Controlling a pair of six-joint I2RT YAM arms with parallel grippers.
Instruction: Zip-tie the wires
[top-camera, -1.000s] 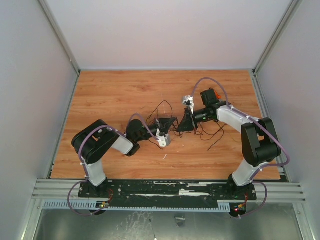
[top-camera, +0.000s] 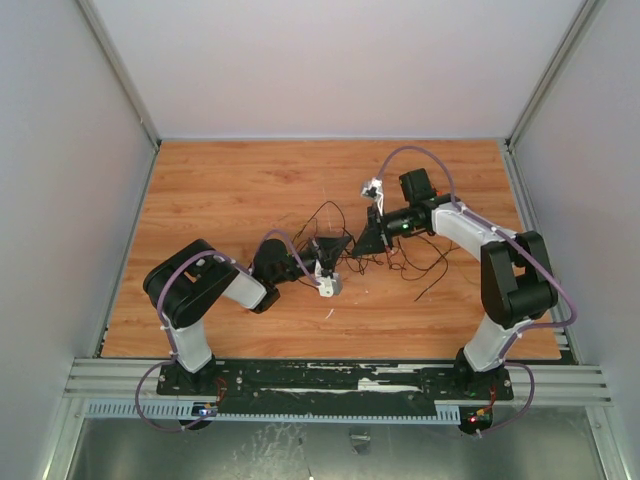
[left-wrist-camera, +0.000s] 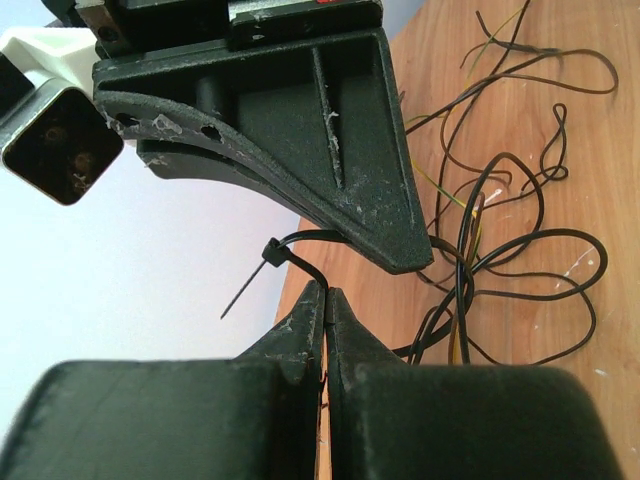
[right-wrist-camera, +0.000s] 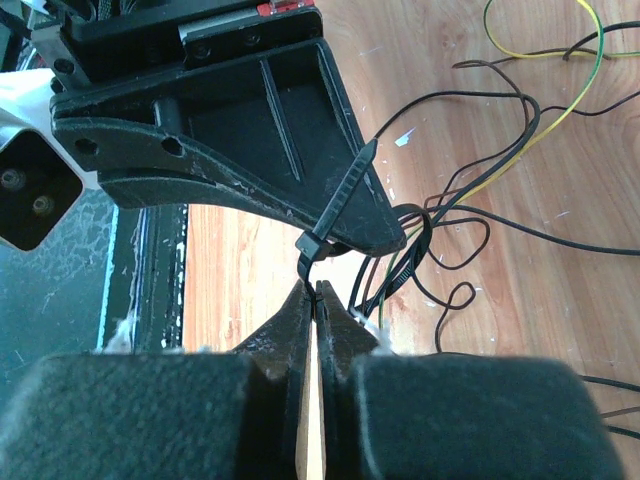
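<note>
Both grippers meet near the middle of the table in the top view, over the tangle of thin dark wires (top-camera: 412, 262). My left gripper is shut on a black zip tie (left-wrist-camera: 305, 237), whose strap runs into its fingertips. From the zip tie's small head (left-wrist-camera: 275, 252) a thin end sticks out. My right gripper is also shut on the zip tie (right-wrist-camera: 345, 193), just below its head (right-wrist-camera: 312, 246). The gathered wires (left-wrist-camera: 466, 255) pass close behind the fingertips. Whether the loop fully surrounds them is partly hidden by the grippers.
Loose wire loops, one yellow-green wire (right-wrist-camera: 587, 90) among them, spread over the wooden table (top-camera: 240, 180). Each wrist view shows the opposite gripper's black finger very close. The back and left of the table are clear.
My right gripper has shifted slightly toward the back of the table and a little left. The left arm stays where it was, and the wires look unchanged.
</note>
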